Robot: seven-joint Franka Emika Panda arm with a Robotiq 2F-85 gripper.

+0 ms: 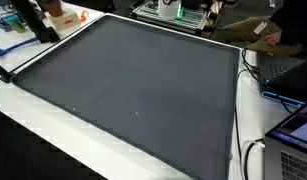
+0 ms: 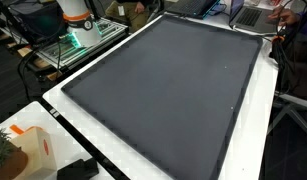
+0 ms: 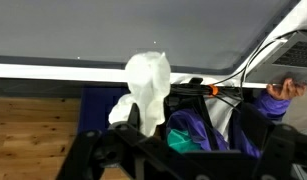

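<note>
In the wrist view my gripper is open, its dark fingers spread wide along the lower part of the picture. A white, crumpled, cloth-like thing shows by the left finger, partly hidden behind it. Whether the two touch, I cannot tell. The grey board with its white border lies at the top of that view. From outside, the board is bare. Both exterior views leave my gripper out of the picture; only the white lower part of the arm shows there.
Laptops and cables stand along the board's right side. A person's hand is near a laptop in the wrist view. Pens and boxes crowd the far left corner in exterior view 1. A potted plant stands at the near left.
</note>
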